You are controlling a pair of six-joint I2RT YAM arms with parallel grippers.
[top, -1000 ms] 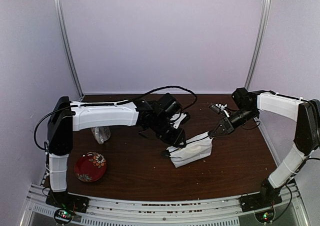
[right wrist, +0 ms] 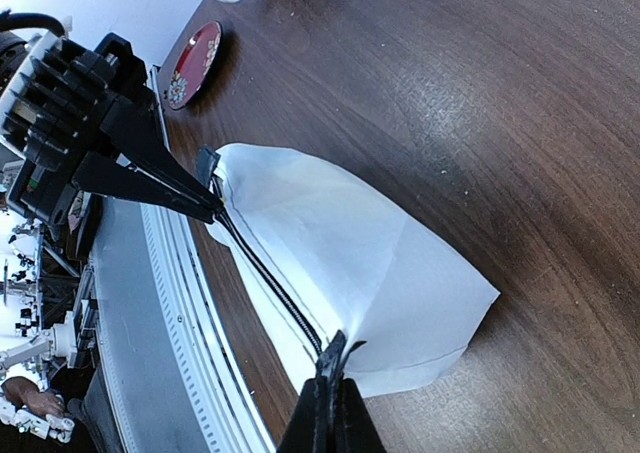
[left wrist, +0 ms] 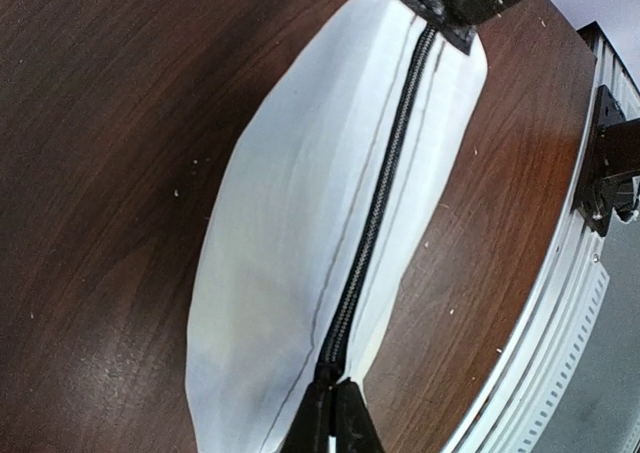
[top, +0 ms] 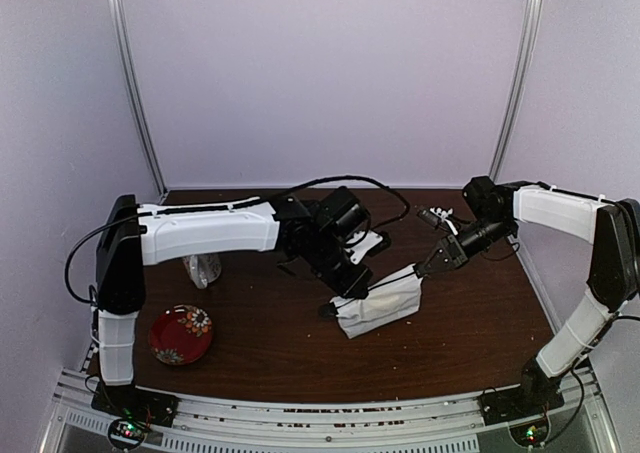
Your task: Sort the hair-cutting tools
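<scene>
A white fabric pouch (top: 380,309) with a black zipper (left wrist: 378,203) lies on the table between both arms. Along the visible length, the zipper's teeth look joined. My right gripper is shut on the black end tab (left wrist: 432,5) at the pouch's right end. At the other end, my left gripper is shut right over the zipper line, close to the left tab (right wrist: 207,165); nothing clearly shows between its fingers, and the zipper's slider cannot be made out. Hair cutting tools are not visible in any view.
A red flowered plate (top: 181,334) sits at the table's front left. Partly behind the left arm stands a white mug (top: 203,269). Bare wood (top: 270,323) lies left of the pouch, and the metal frame rail (top: 330,413) borders the front.
My left arm shifted slightly left.
</scene>
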